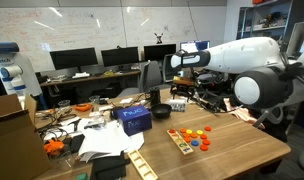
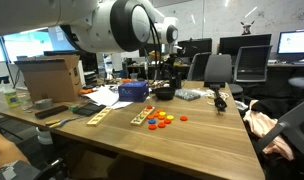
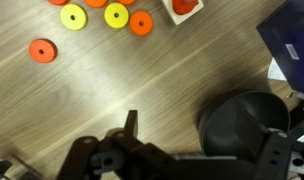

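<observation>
My gripper is open above the table, its dark fingers spread with nothing seen between them. In the wrist view a black bowl [image 3: 224, 128] lies at the lower right, partly behind the dark finger on that side. Small red, orange and yellow discs lie at the top, among them a red disc [image 3: 42, 50] and a yellow disc [image 3: 116, 15]. A light wooden tray [image 3: 201, 7] with a red disc in it shows at the top edge. From outside, the bowl [image 1: 160, 111] stands behind the wooden tray [image 1: 180, 141].
A blue box [image 1: 135, 120] stands left of the bowl, with white paper [image 1: 100, 142] beside it. Another wooden tray [image 1: 142, 166] lies near the front. A cardboard box [image 1: 14, 135] blocks the far left. Bare tabletop [image 2: 192, 140] spreads in front of the discs.
</observation>
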